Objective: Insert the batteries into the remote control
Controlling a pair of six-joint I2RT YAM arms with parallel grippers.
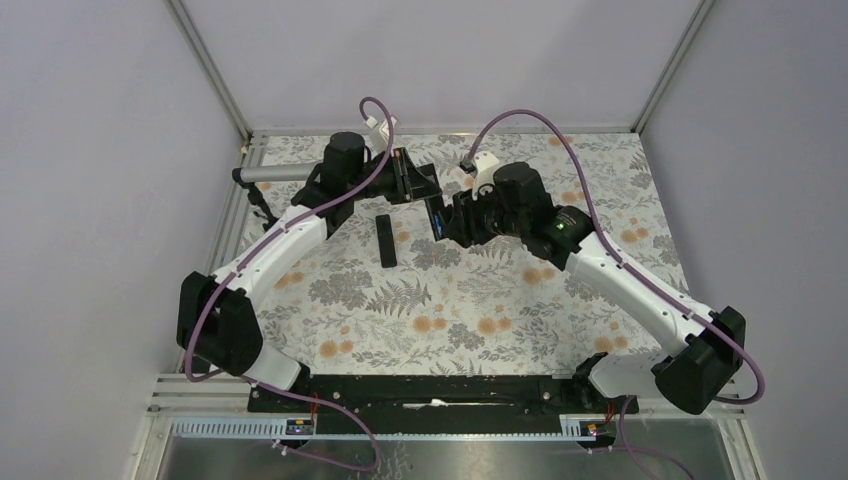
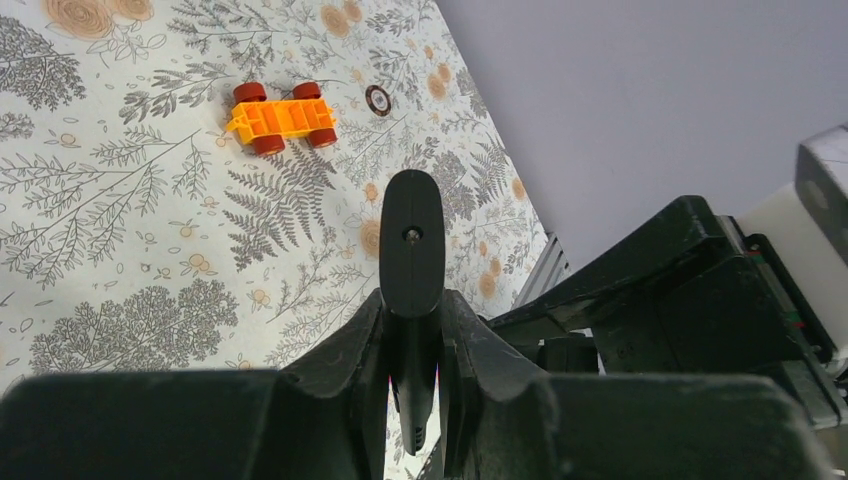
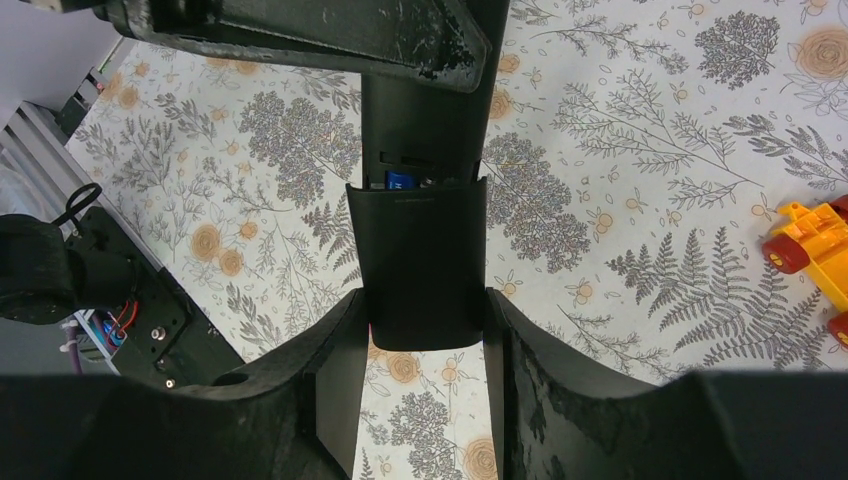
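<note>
The black remote [image 1: 433,210] is held raised in my left gripper [image 1: 410,185], which in the left wrist view [image 2: 412,340] is shut on it. My right gripper is shut on the black battery cover [image 3: 420,260], held against the remote's open end. A sliver of blue battery [image 3: 401,180] and some metal show in the compartment just above the cover's edge; the rest is hidden behind the cover. A second dark slim object [image 1: 386,241] lies flat on the table, left of the remote.
A yellow toy chassis with red wheels [image 2: 280,119] lies on the floral table [image 1: 470,320], with a small dark ring [image 2: 378,100] near it. The front of the table is clear.
</note>
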